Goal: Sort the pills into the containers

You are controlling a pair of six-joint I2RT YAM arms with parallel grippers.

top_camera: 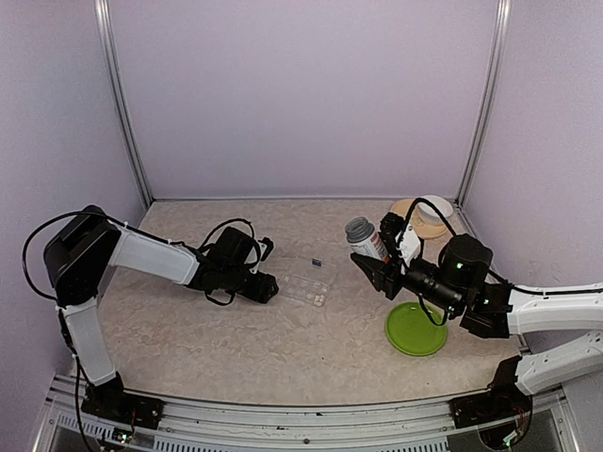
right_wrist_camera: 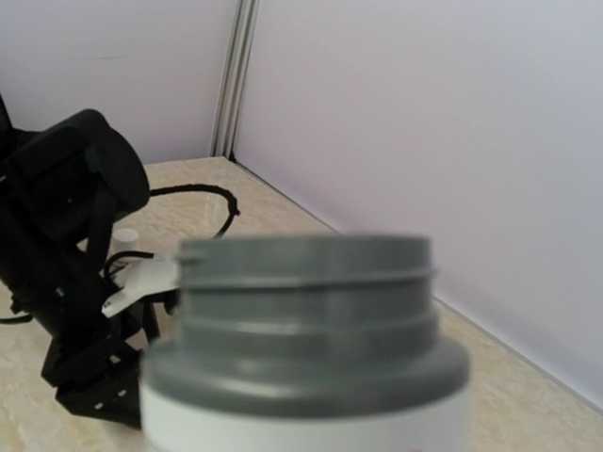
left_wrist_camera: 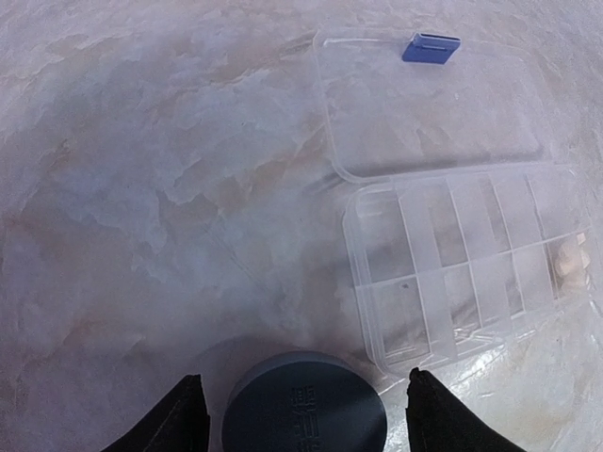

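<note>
The clear pill box (left_wrist_camera: 471, 254) lies on the table with its lid folded back and a blue latch (left_wrist_camera: 431, 49) on that lid. Pale pills (left_wrist_camera: 571, 262) sit in a compartment at its right end. By the box's near left corner rests a dark grey bottle cap (left_wrist_camera: 304, 410), between the parted fingers of my left gripper, with a gap on each side. My right gripper (top_camera: 377, 266) is shut on a white bottle (top_camera: 368, 241), raised and tilted. Its grey threaded neck (right_wrist_camera: 306, 320) is uncapped; the contents are hidden.
A green plate (top_camera: 415, 329) lies in front of the right arm. At the back right corner, a white bowl (top_camera: 435, 208) stands by a tan round board (top_camera: 403, 207). The front middle of the table is clear.
</note>
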